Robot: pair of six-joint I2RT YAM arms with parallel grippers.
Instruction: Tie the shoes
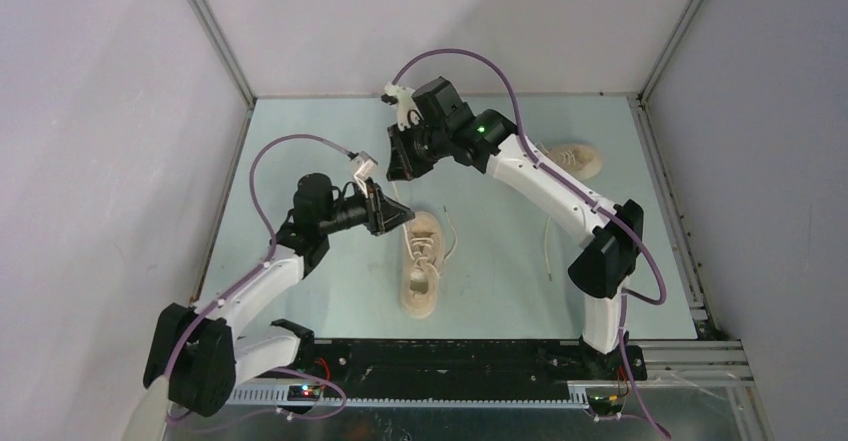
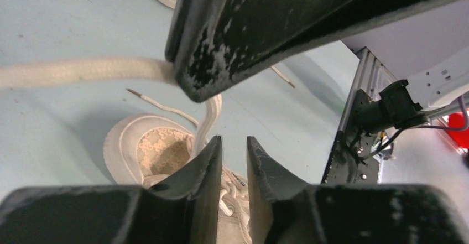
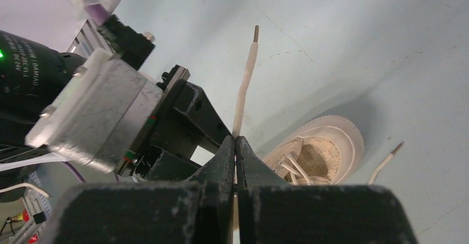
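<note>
A beige shoe (image 1: 420, 271) lies in the middle of the table, its toe toward the back or front hard to tell. One of its laces (image 2: 83, 71) runs up from the shoe into my right gripper, which is shut on it. Beyond those fingertips the lace's free end (image 3: 244, 89) sticks out. My left gripper hovers above the shoe, close beside the raised lace, its fingertips apart and nothing clearly between them. The shoe's other lace (image 1: 449, 233) lies loose on its right side.
A second beige shoe (image 1: 575, 159) rests at the back right, partly behind my right arm, with a loose lace (image 1: 548, 251) trailing forward. Both arms crowd the space over the near shoe. Bare table (image 1: 300, 136) shows at the back left.
</note>
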